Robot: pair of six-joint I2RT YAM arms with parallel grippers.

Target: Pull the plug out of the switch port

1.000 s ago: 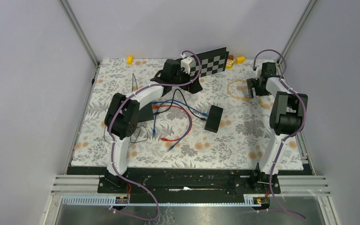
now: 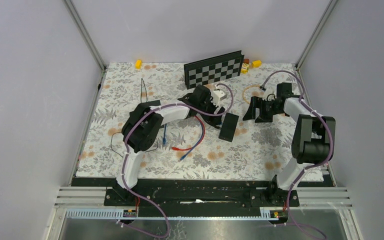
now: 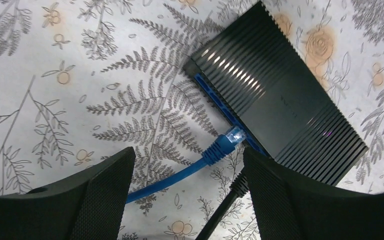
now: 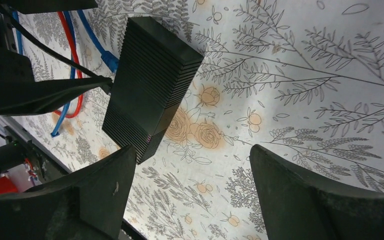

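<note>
A small black ridged box, the switch (image 2: pixel 228 127), lies right of centre. In the left wrist view a blue plug (image 3: pixel 224 146) with clear tip lies at the long port side of the switch (image 3: pixel 285 95), with a black cable plug (image 3: pixel 240 185) beside it; whether either is seated is unclear. My left gripper (image 2: pixel 214 114) is over these plugs, fingers apart, with nothing seen held. My right gripper (image 2: pixel 253 112) stands open right of the switch (image 4: pixel 150 85), over bare mat.
A checkered board (image 2: pixel 215 70) stands at the back with yellow blocks (image 2: pixel 256 63) nearby. Red and blue cables (image 2: pixel 185 148) lie left of the switch, a yellow cable (image 2: pixel 250 87) at back right. The front middle is fairly clear.
Both grippers have moved toward the front and closer to the switch: the left forward and slightly right, the right forward and leftward.
</note>
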